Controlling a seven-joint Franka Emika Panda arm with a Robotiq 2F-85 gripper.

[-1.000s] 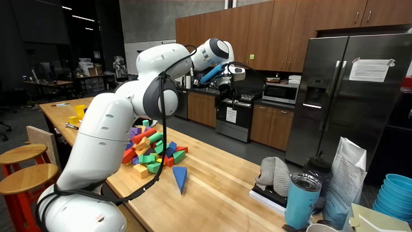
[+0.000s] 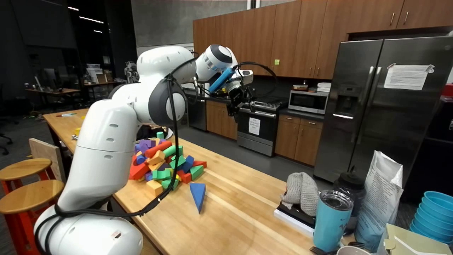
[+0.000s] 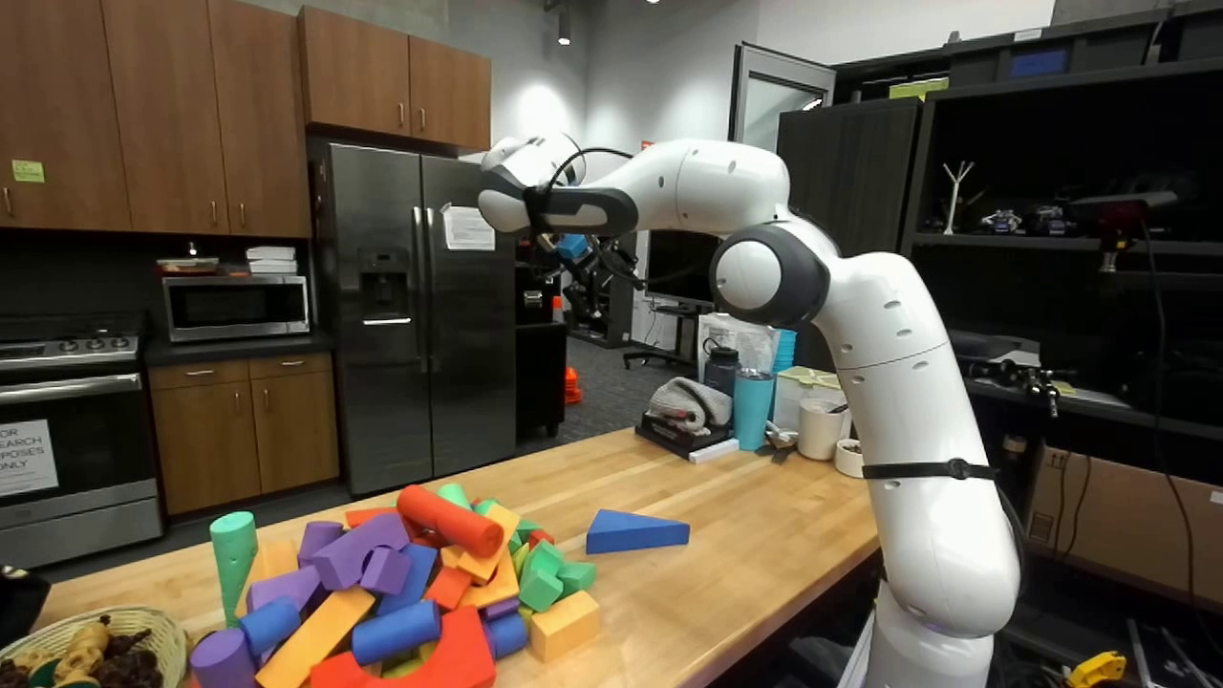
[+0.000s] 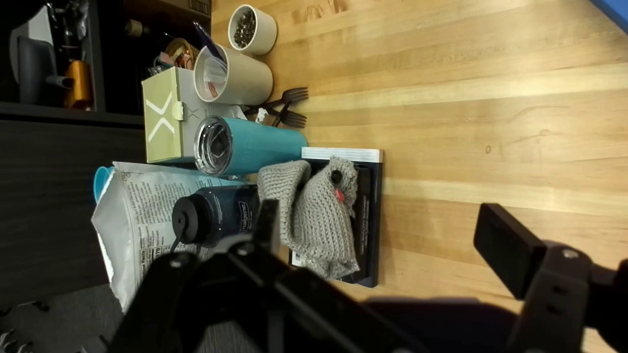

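High above the table, my gripper stands open; the wrist view shows its two dark fingers wide apart with nothing between them. Below it in that view lie a grey knitted puppet [image 4: 324, 217] on a black book-like box [image 4: 368, 235], and a teal tumbler [image 4: 265, 144]. A blue triangular block [image 3: 637, 531] rests alone on the wooden table [image 3: 734, 585], with only a blue corner at the wrist view's top right. Beside it is a heap of coloured blocks [image 2: 163, 163], out of the wrist view.
Near the tumbler stand a dark bottle [image 4: 215, 214], a white bag [image 4: 147, 229], a box [image 4: 170, 117], a white cup [image 4: 241, 76] and black forks [image 4: 291, 106]. A wicker basket [image 3: 166, 636] sits at the table's other end. Mid-table is mostly bare.
In exterior view 1, the arm has swung left, and its gripper end is a little higher. The blocks and the tabletop items have not moved.
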